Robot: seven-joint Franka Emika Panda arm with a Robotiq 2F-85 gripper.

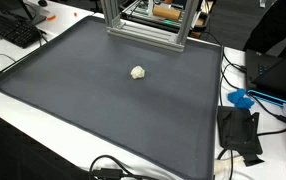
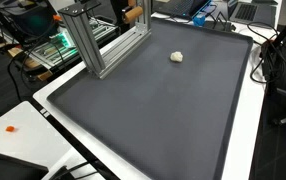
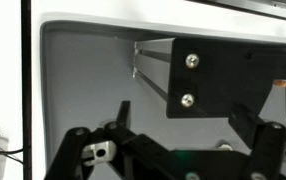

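A small, cream-coloured lump (image 1: pixel 137 72) rests alone on the dark grey board, toward its back in exterior view 1. Exterior view 2 has the same pale lump (image 2: pixel 176 57) near the far side of the board. In the wrist view my gripper is open, its two black fingers wide apart. Between and beyond them appears a black bracket with two screws, with grey surface below. A little pale patch (image 3: pixel 224 146) shows beside the right finger, mostly hidden; I cannot tell if it is the lump. Neither exterior view clearly shows my gripper.
A metal frame (image 2: pixel 111 48) with an orange-brown cylinder (image 1: pixel 166 12) stands at one edge of the grey board (image 1: pixel 103 115). Beyond another edge lie a blue item (image 1: pixel 240 98), dark cloth-like things and cables. A keyboard (image 1: pixel 10 28) sits left. Most of the board is bare.
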